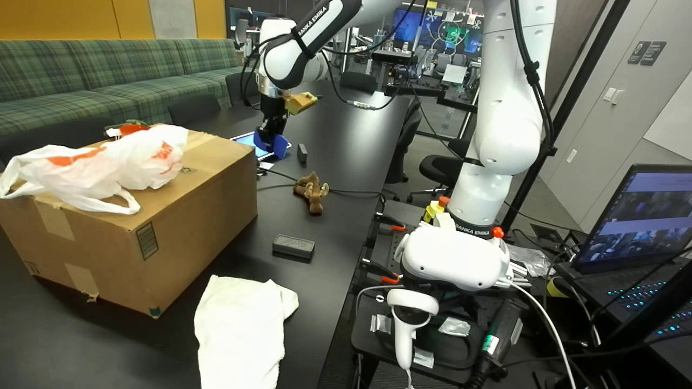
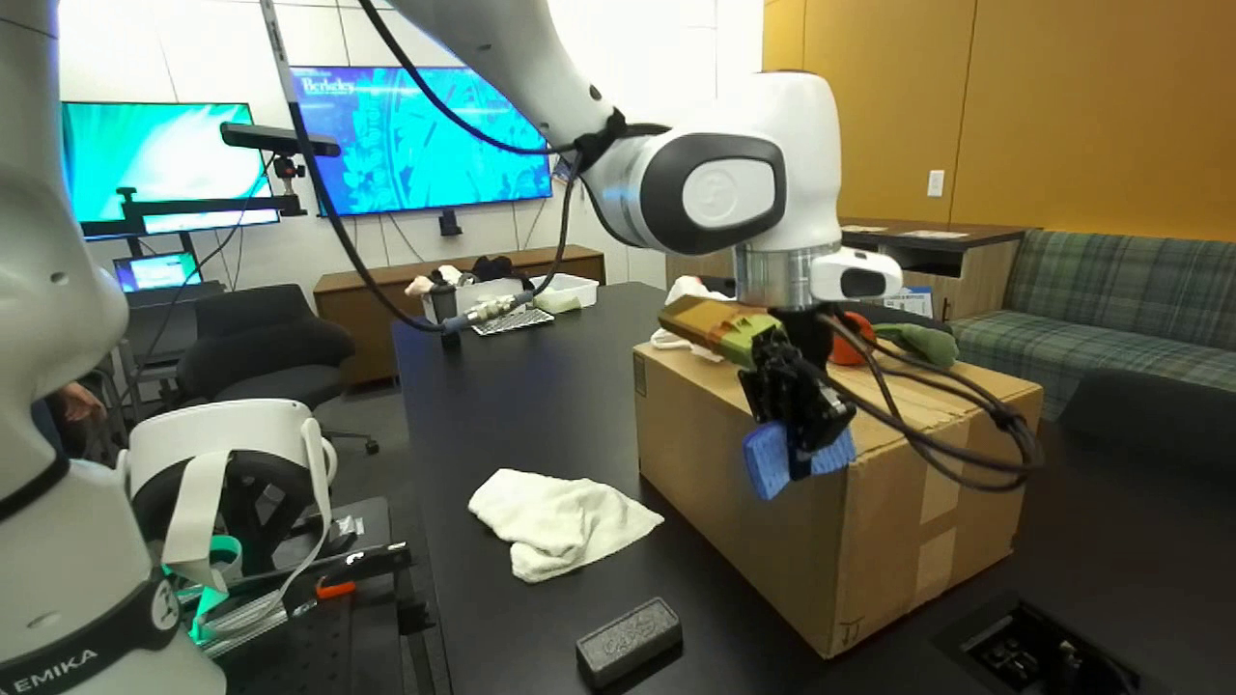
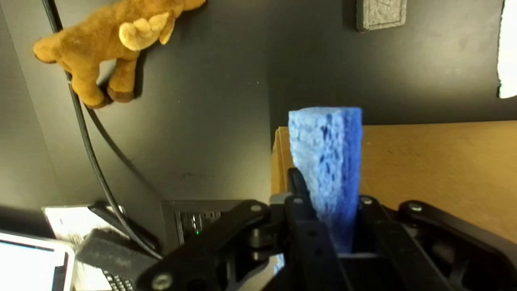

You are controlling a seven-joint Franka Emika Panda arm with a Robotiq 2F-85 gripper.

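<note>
My gripper is shut on a blue sponge [image 3: 323, 155], which sticks out past the fingers in the wrist view. From exterior view 2, the sponge [image 2: 767, 458] hangs in front of the near corner of the cardboard box [image 2: 742, 498]. Exterior view 1 has the gripper [image 1: 272, 139] high over the far part of the table, beyond the box [image 1: 194, 220]. The box's top edge lies under and beside the sponge in the wrist view.
A brown plush moose [image 1: 312, 192], a dark eraser block [image 1: 293, 247] and a white cloth [image 1: 243, 327] lie on the black table. A plastic bag [image 1: 110, 168] rests on the box. A cable [image 3: 87, 140] and a tablet [image 3: 34, 262] are close by.
</note>
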